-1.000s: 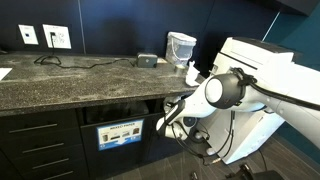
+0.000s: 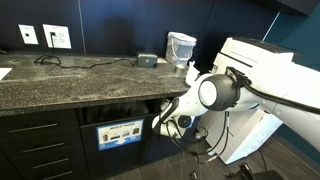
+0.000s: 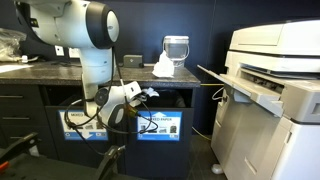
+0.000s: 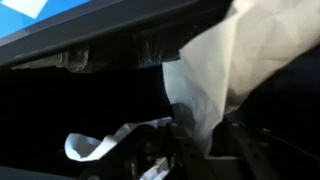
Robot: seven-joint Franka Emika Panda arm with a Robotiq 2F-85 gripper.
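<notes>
Crumpled white paper runs from the upper right of the wrist view down to my gripper, whose dark fingers show at the bottom edge. A second pale piece lies lower left of them; whether it joins the first cannot be told. The paper hides the gap between the fingers. In exterior view 2, my gripper is low at the open top of a dark bin with a paper label, and a bit of white paper shows beside it. The bin's inside looks mostly black.
A dark counter overhangs behind the bins and carries a white bucket and a small grey box. Another labelled bin stands to the left. A large white printer stands at the right.
The arm's wrist has shifted slightly left and up in exterior view 1. The bins and the counter items have stayed put.
</notes>
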